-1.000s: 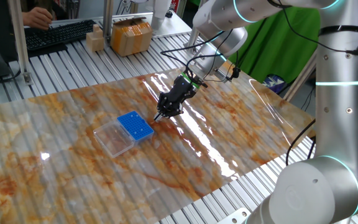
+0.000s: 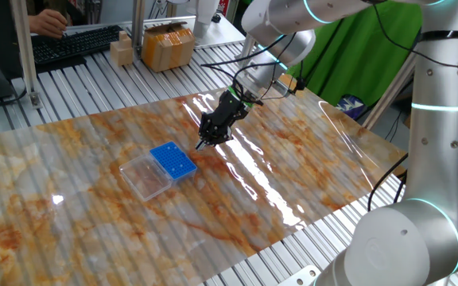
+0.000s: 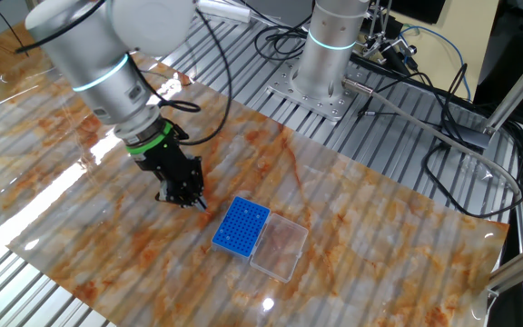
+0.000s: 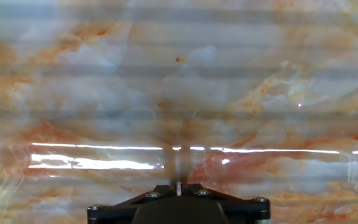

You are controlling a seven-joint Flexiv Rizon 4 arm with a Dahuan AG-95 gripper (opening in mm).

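A blue rack (image 2: 173, 160) with a grid of small holes lies on the marbled sheet, its clear lid (image 2: 145, 178) opened flat beside it. A few small pale spots show on the rack (image 3: 241, 226); what they are is too small to tell. Off to one side of the rack, apart from it, my gripper (image 2: 201, 145) points down close above the sheet. In the wrist view the black fingers of the gripper stand together, with a narrow pale sliver at the middle that I cannot identify. A thin light tip shows below the gripper (image 3: 202, 204) in exterior view 2.
Bare marbled sheet (image 2: 70, 214) surrounds the rack and lid. Behind it stand a cardboard box (image 2: 168, 46), a small wooden block (image 2: 122, 51) and a keyboard (image 2: 78, 44), where a person's hand (image 2: 48, 23) rests. Loose cables (image 3: 443, 136) lie near the robot's base.
The gripper has shifted slightly up and away from the rack in exterior view 1, and the arm has swung a little. The rack and lid have stayed in place.
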